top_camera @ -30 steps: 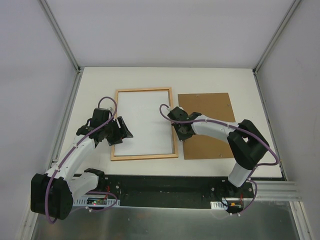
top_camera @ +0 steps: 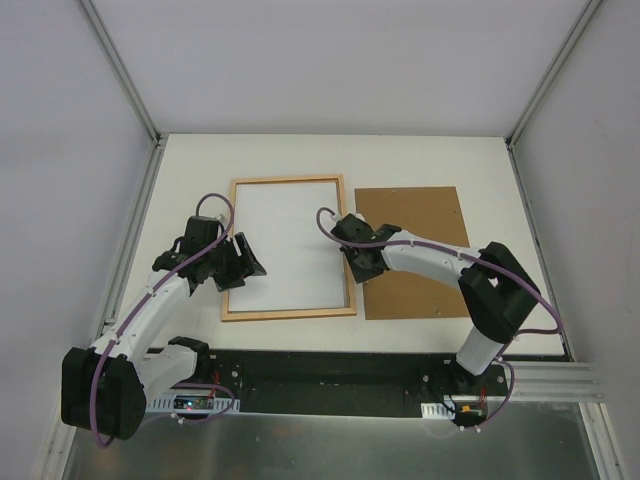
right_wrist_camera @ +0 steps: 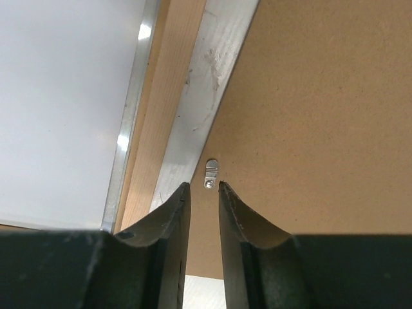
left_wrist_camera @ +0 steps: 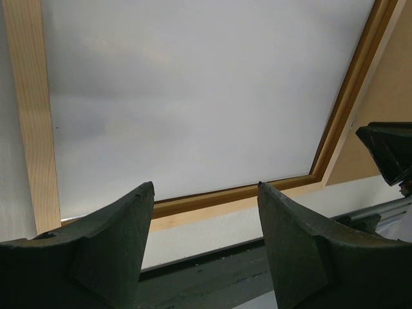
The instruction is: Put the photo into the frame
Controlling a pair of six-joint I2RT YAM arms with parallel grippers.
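Note:
A light wooden frame lies on the table with a plain white sheet inside its border; whether this is the photo I cannot tell. Just right of the frame is a flat brown board, with a small metal clip near its left edge. Over the frame's lower left part, my left gripper is open and empty, its fingertips wide apart. My right gripper is narrowly open at the board's left edge. The clip shows just beyond its fingertips, and nothing is held.
The white table is clear behind the frame and board. In front of them runs a dark channel beyond the table's front edge. A narrow strip separates the frame from the board.
The brown board has shifted slightly left, toward the frame. My right gripper went left with it. The left arm has stayed still.

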